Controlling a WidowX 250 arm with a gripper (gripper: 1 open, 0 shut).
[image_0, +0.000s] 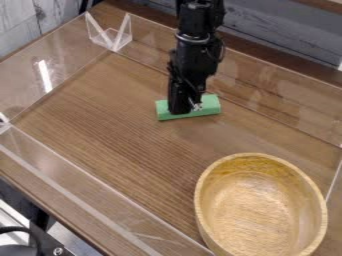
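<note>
The black robot arm reaches down from the top centre of the camera view, its gripper (186, 103) low over a flat green block (209, 105) on the wooden table. The gripper overlaps the block's middle and hides part of it. Its fingers appear close together; whether anything is between them is not clear.
A large pale yellow bowl (261, 220) sits at the lower right. Clear plastic holders stand at the upper left and left edge. A black cable lies at the lower left. The middle and left of the tabletop (107, 150) are otherwise clear.
</note>
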